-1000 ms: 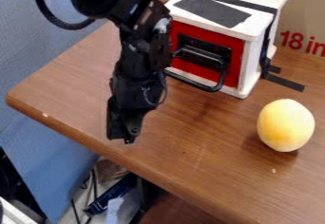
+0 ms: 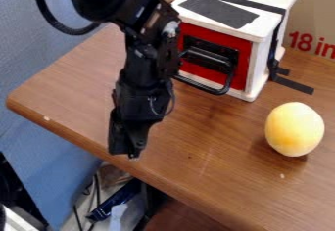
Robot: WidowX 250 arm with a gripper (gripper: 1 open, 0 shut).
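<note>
My black gripper (image 2: 128,143) points down over the wooden table (image 2: 78,98), left of the middle of the view and near the table's front edge; whether its fingers are open or shut is unclear. To its right lies a pale yellow ball-like object (image 2: 295,129). Behind and to the right stands a small white and red box (image 2: 233,34) with a black handle on its front and black tape on top.
A cardboard box (image 2: 315,29) backs the table on the right. A blue surface (image 2: 39,49) is at the left, and clutter with cables lies below the front edge. The table is clear left of the arm.
The gripper has shifted very slightly downward and left. The objects on the table are where they were.
</note>
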